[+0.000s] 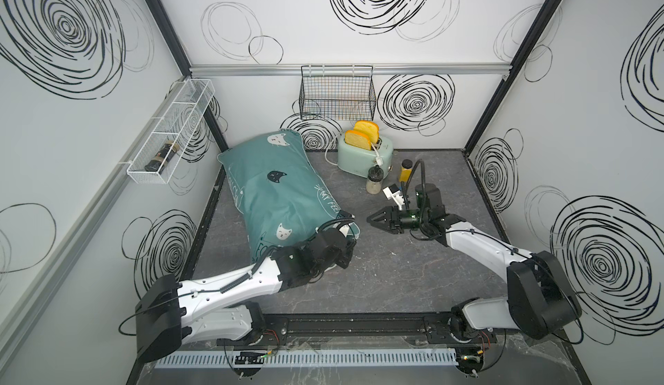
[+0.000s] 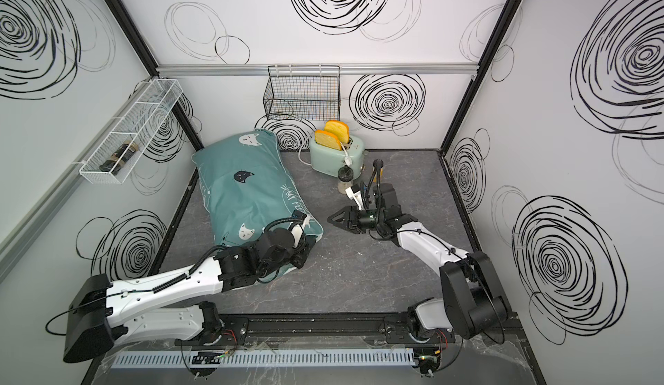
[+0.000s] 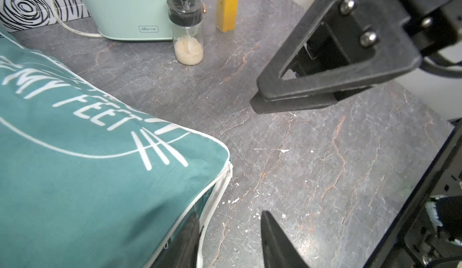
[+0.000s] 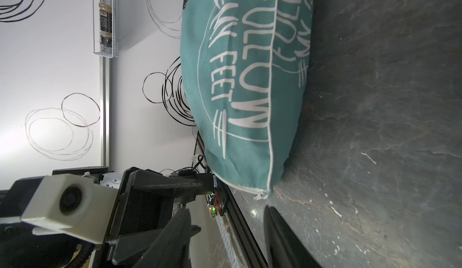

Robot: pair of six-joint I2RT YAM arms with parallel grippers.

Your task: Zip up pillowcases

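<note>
A teal pillowcase (image 1: 273, 184) with cat faces and white lettering lies on the left of the table, its white-piped corner (image 3: 223, 167) facing the right arm. My left gripper is over that corner, open, one finger beside the piping. My right gripper is open just right of the corner in the top views, with nothing between its fingers. In the right wrist view a small frayed white end (image 4: 261, 195) hangs from the corner's seam; whether it is the zipper pull I cannot tell.
A mint toaster (image 1: 359, 160) with bread, a shaker jar (image 3: 188, 51) and a yellow bottle (image 3: 227, 8) stand at the back. Wire baskets (image 1: 337, 93) hang on the walls. The table's right part is mostly clear.
</note>
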